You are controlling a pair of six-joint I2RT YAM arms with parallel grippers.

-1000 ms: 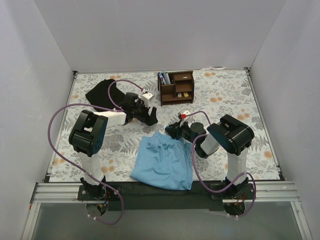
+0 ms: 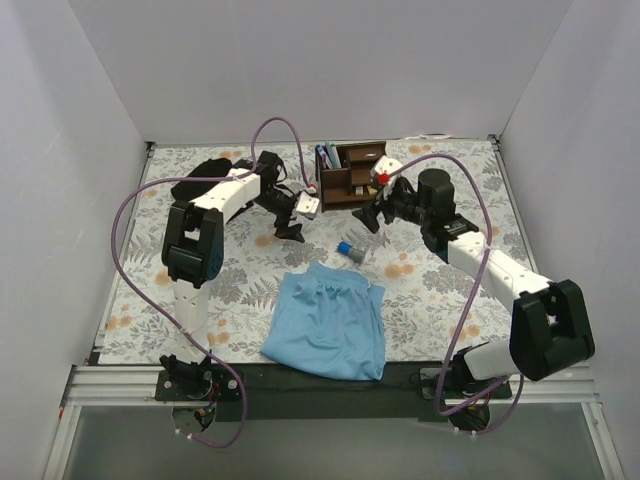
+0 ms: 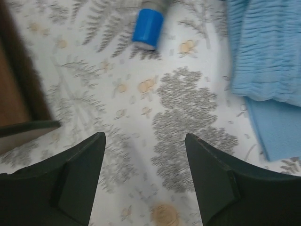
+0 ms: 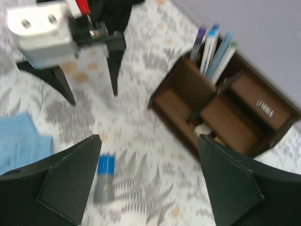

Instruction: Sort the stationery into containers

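Note:
A grey stick with a blue cap (image 2: 350,252) lies on the patterned tabletop, between the light blue cloth (image 2: 325,315) and the brown organizer box (image 2: 336,197). Several pens (image 4: 220,60) stand upright in one compartment of that box, and small items (image 4: 203,130) sit in a lower one. My left gripper is open above the table, with only bare patterned surface showing between its fingers. Open as well, my right gripper hangs to the right of the left one, in front of the box. The capped stick touches neither gripper.
A black cloth or bag (image 2: 205,182) lies at the far left, partly behind the left arm. The two grippers are close together near the box front. Right of the box, the tabletop (image 2: 450,160) is clear.
My right gripper has moved away from above the capped stick, back and to the right, uncovering it. The left gripper has shifted slightly back towards the box. The cloth and box stay put.

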